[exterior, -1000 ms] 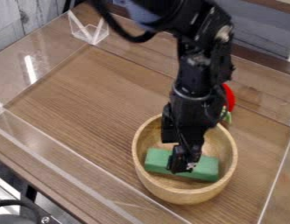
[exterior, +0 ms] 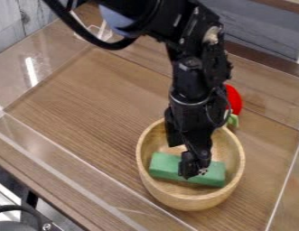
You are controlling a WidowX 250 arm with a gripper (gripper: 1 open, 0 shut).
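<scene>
My black gripper (exterior: 191, 153) hangs down over a pale tan bowl (exterior: 153, 188) at the lower middle of the camera view, its fingers open and reaching inside the rim. A green rectangular block (exterior: 169, 167) lies in the bowl under the gripper, partly hidden by the fingers. Whether the fingertips touch the block I cannot tell. The arm covers much of the upper middle.
A red object (exterior: 234, 99) with a green part sits behind the arm at the right. The wooden table (exterior: 79, 117) is clear on the left. Dark cables show at top left and bottom left.
The gripper and arm have shifted slightly over the bowl. The block stays in the bowl.
</scene>
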